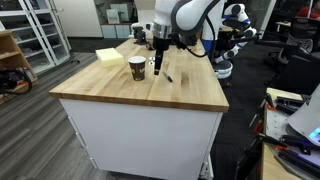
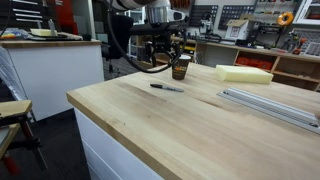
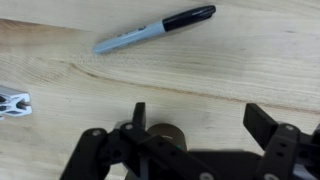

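Note:
A marker [image 3: 155, 29], grey with a black cap, lies on the wooden counter; it also shows as a dark marker [image 2: 167, 87] in exterior view 2. A dark cup [image 1: 137, 68] stands upright on the counter beside the arm. In the wrist view, the dark round shape [image 3: 167, 133] between the fingers is partly hidden by the gripper. My gripper is open, its two fingers wide apart, with the marker lying apart from them. In exterior view 1 the gripper [image 1: 158, 64] hangs above the counter near the cup.
A pale yellow block [image 2: 244, 74] sits behind the cup. A long metal rail [image 2: 270, 105] lies along the counter's right side in exterior view 2. The wooden counter [image 2: 180, 135] is bare toward its front.

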